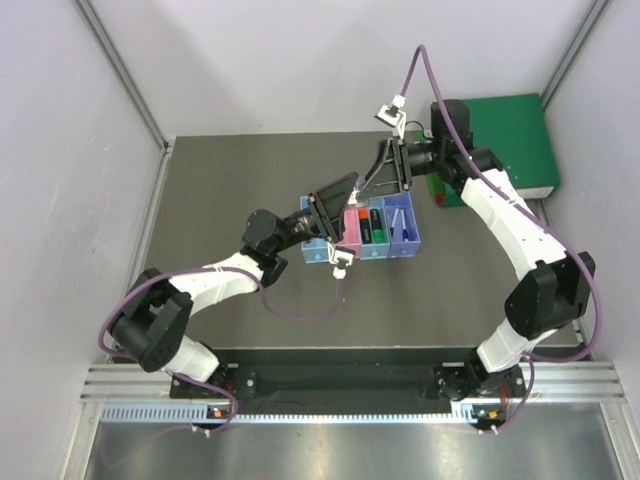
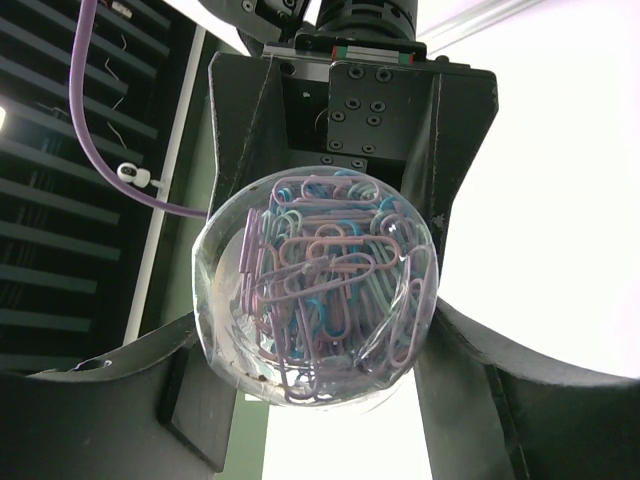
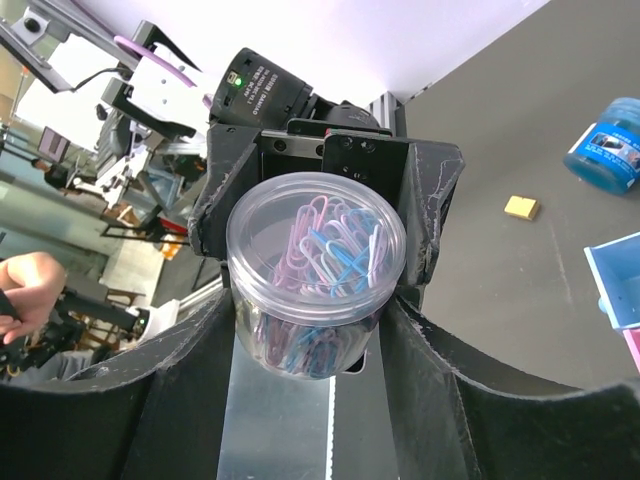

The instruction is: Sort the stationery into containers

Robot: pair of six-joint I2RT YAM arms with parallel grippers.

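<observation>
Both grippers meet above the sorting boxes in the top view, the left gripper point(image 1: 345, 205) from the lower left, the right gripper point(image 1: 368, 185) from the upper right. A clear round container of pink and blue paper clips point(image 2: 315, 280) is gripped between them; the left wrist view shows it held in my left gripper, and the right wrist view shows the lidded container point(image 3: 315, 270) in my right gripper's fingers. Below are blue and pink compartments point(image 1: 400, 245) holding markers point(image 1: 377, 226) and other items, partly hidden by the arms.
A green board point(image 1: 510, 150) lies at the back right. A blue-labelled jar point(image 3: 605, 150) and a yellow block point(image 3: 521, 207) show on the table in the right wrist view. The table's left and front areas are mostly clear.
</observation>
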